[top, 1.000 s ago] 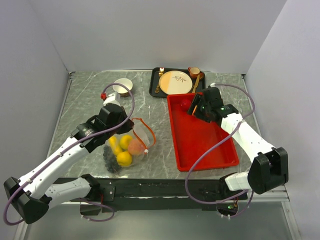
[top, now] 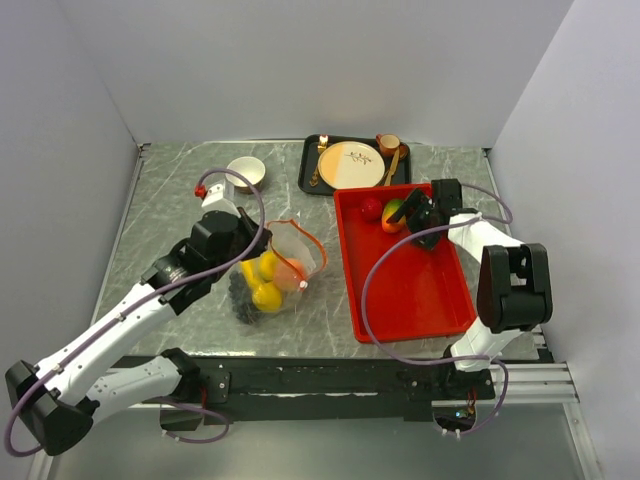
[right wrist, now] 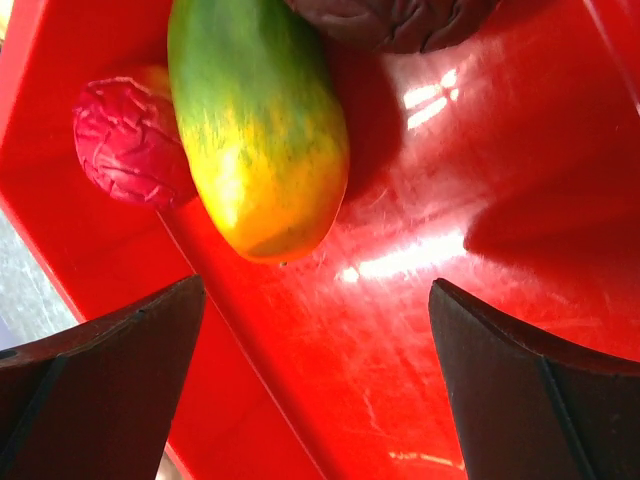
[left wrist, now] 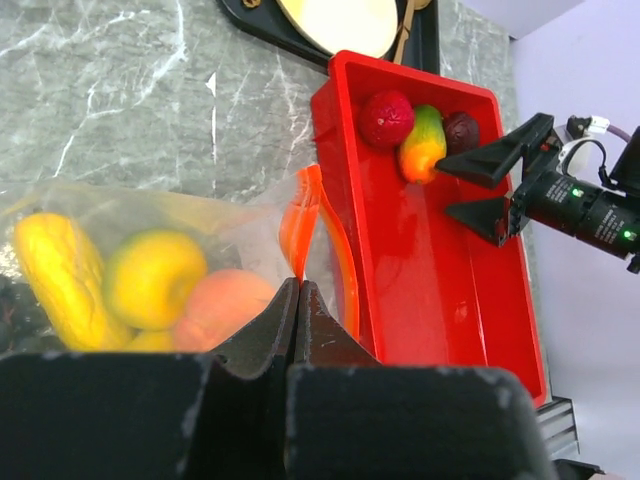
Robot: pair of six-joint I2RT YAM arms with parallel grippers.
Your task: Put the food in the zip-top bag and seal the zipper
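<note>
The zip bag (left wrist: 230,220) with orange zipper (top: 312,240) holds yellow fruit (left wrist: 150,280), a pink-orange one and dark grapes (top: 244,300). My left gripper is shut at the bag's orange zipper edge. In the red bin (top: 400,300) lie a red item (right wrist: 125,145), a green-and-yellow mango (right wrist: 260,150) and a dark item (right wrist: 390,15). My right gripper is open above the bin, just beside the mango, with nothing between its fingers.
A black tray (top: 311,150) with plate (top: 350,163) and cup stands behind the bin. A white bowl (top: 246,167) is at back left. Walls border both sides of the table.
My right gripper has shifted over the bin's back-right part around the mango. The bag and my left gripper have moved slightly right.
</note>
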